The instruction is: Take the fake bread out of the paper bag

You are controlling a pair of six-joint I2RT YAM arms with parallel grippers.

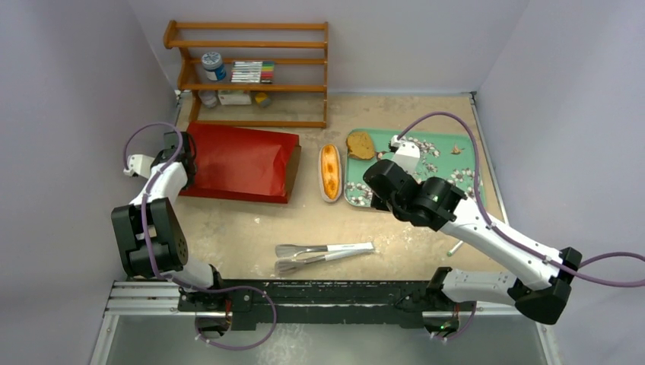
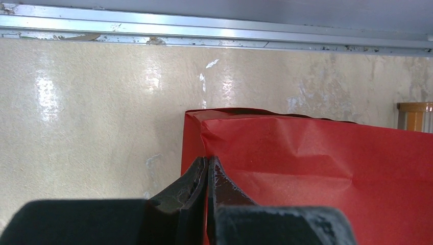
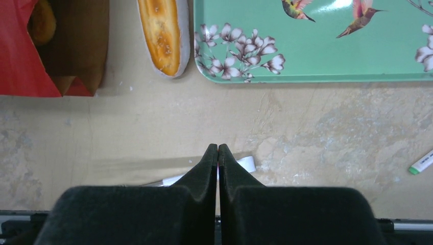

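Note:
On its side at the left lies the red paper bag [image 1: 239, 162], its brown mouth facing right. Another piece of bread [image 3: 43, 23] shows inside that mouth. An oblong bread [image 1: 330, 172] rests on the bare table between bag and tray. My right gripper is shut with nothing between its fingers, above the table. Metal tongs with white handles [image 1: 327, 255] lie on the table toward the front, outside those fingers; one handle end [image 3: 247, 164] shows just beyond the tips. My left gripper is shut on the bag's closed end, pinching its folded paper.
A green flowered tray [image 1: 443, 141] stands at the right, with a round brown bread [image 1: 360, 145] at its left end. The wooden rack [image 1: 251, 88] stands behind the bag. A green-tipped marker [image 3: 422, 162] lies at the right. The front-middle table is otherwise clear.

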